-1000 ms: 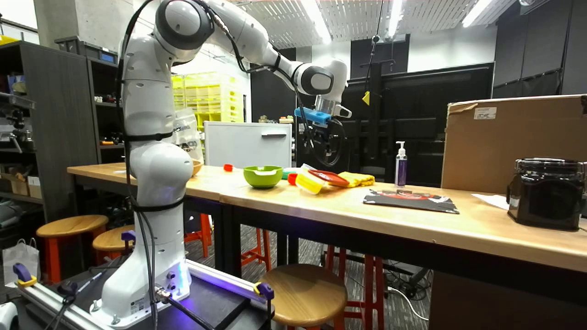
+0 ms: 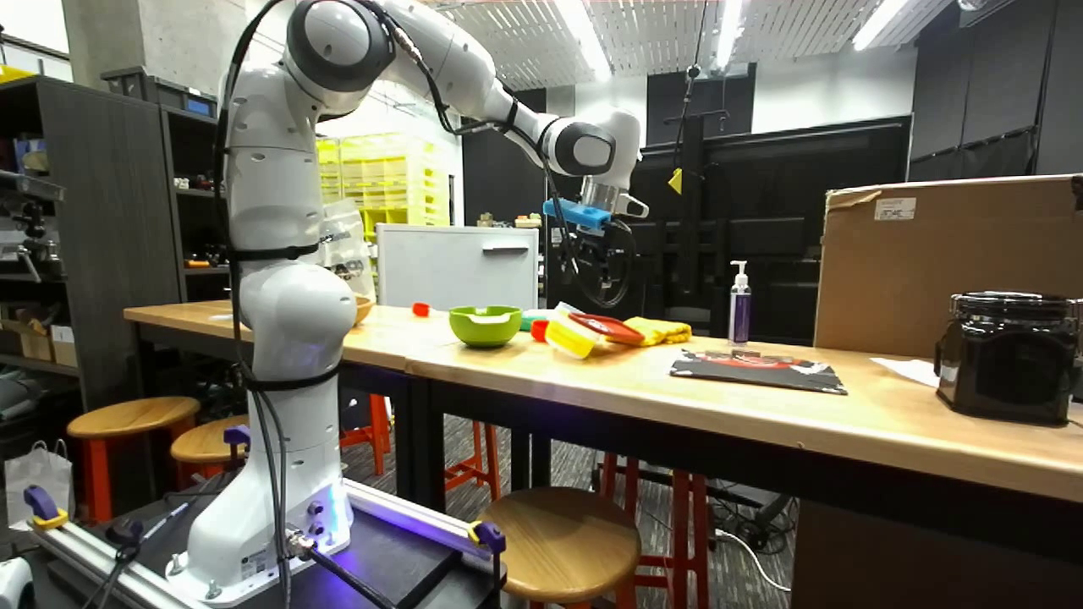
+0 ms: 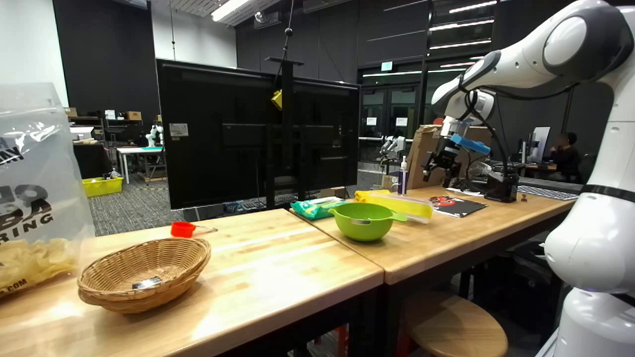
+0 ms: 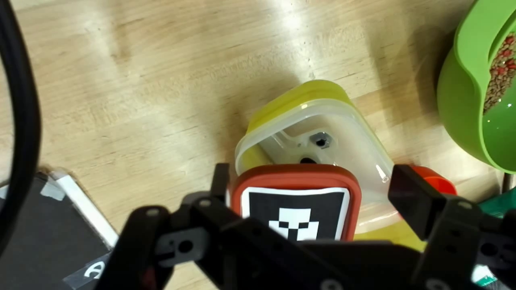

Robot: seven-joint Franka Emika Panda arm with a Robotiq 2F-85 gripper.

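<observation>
High over the table, my gripper (image 2: 606,272) stands open with nothing between its fingers. In the wrist view its two fingertips (image 4: 220,179) are spread wide. Between and beyond them show a clear container with a yellow outer part (image 4: 317,92) and a red-rimmed lid (image 4: 295,175) with a black-and-white picture. The lid overlaps the container's near part, and both sit well below the fingers. From the side, the red lid (image 2: 609,328) looks tilted beside the yellow container (image 2: 570,339). My gripper's body hides the lower part of the lid.
A green bowl (image 3: 364,221) with small brown and red bits inside stands beside the container. Near it lie a red cup (image 2: 540,331), a yellow cloth (image 2: 662,330) and a green packet (image 3: 318,207). A dark flat board (image 2: 751,371) and purple pump bottle (image 2: 740,306) lie farther right. A wicker basket (image 3: 149,262) is apart.
</observation>
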